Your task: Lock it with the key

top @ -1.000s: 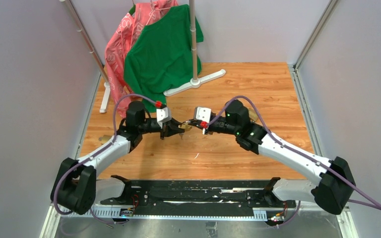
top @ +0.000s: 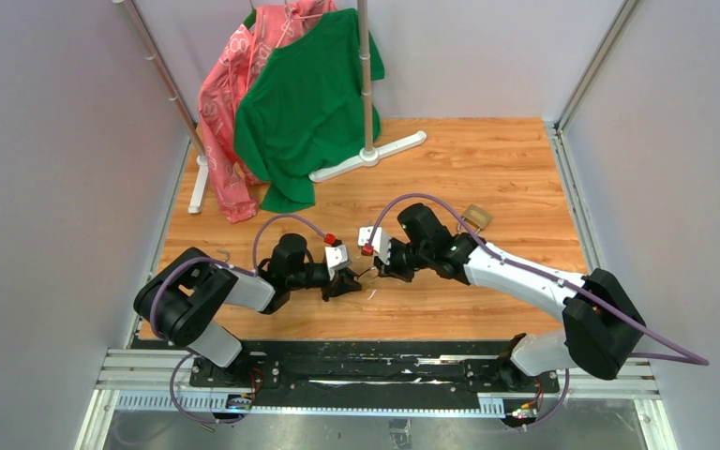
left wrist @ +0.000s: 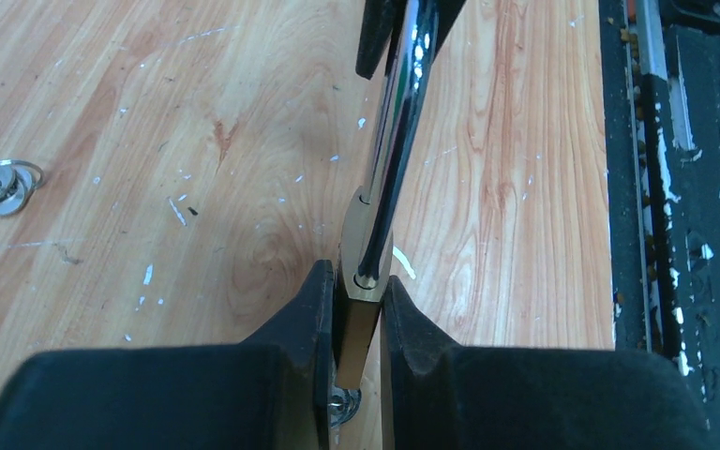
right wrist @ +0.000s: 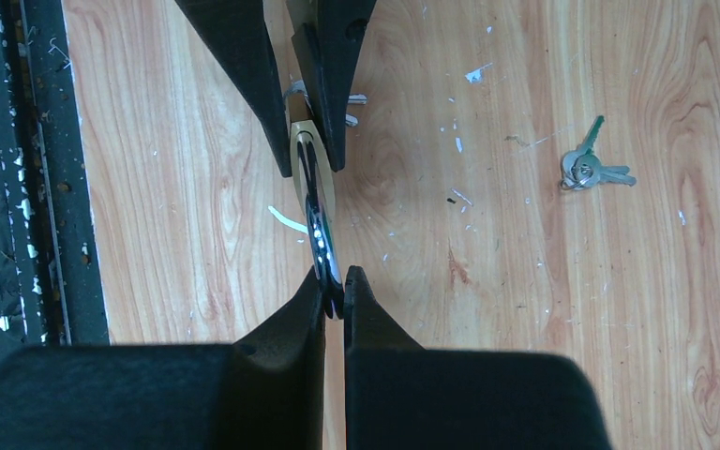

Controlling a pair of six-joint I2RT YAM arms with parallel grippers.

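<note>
A brass padlock is held between the two arms. My left gripper is shut on its brass body (right wrist: pixel 301 120), one finger on each side. Opposite it, my right gripper is shut on the far end of the shiny steel shackle (left wrist: pixel 401 141). Both shackle legs meet the body's top face in the left wrist view; whether they are latched cannot be told. Part of a silver key (right wrist: pixel 356 99) shows beyond the body, at its keyhole end. In the top view the left gripper (top: pixel 360 279) and right gripper (top: pixel 379 269) face each other closely.
A ring of loose keys (left wrist: pixel 2 187) lies on the wooden table, apart from the grippers. Another brass padlock (top: pixel 476 217) lies behind the right arm. The clothes rack's white foot (top: pixel 394 147) stands farther back. Small paint flecks dot the table.
Over the last second both grippers have come towards the front edge together, still facing each other. The left arm has folded back.
</note>
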